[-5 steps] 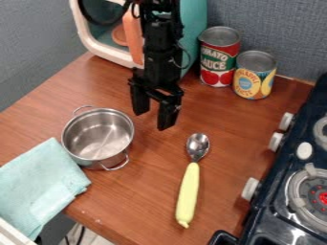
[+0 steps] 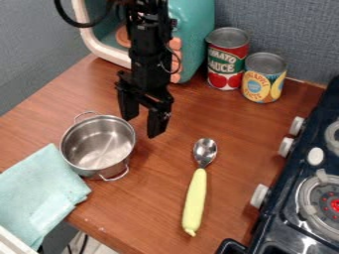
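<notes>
My black gripper (image 2: 143,111) hangs over the wooden table (image 2: 139,208), just up and right of the steel pot (image 2: 97,146), its two fingers apart with nothing seen between them. A spoon (image 2: 204,152) with a pale yellow handle lies at centre right. Two cans, a red one (image 2: 227,63) and a yellow one (image 2: 264,79), stand at the back.
A black stove (image 2: 296,223) fills the right edge. A light blue cloth (image 2: 40,193) lies at the left front. A teal and white toy microwave stands at the back, behind the arm.
My gripper has moved a little to the left, toward the pot. The pot and cloth have shifted slightly to the left; the other objects on the table have not visibly moved.
</notes>
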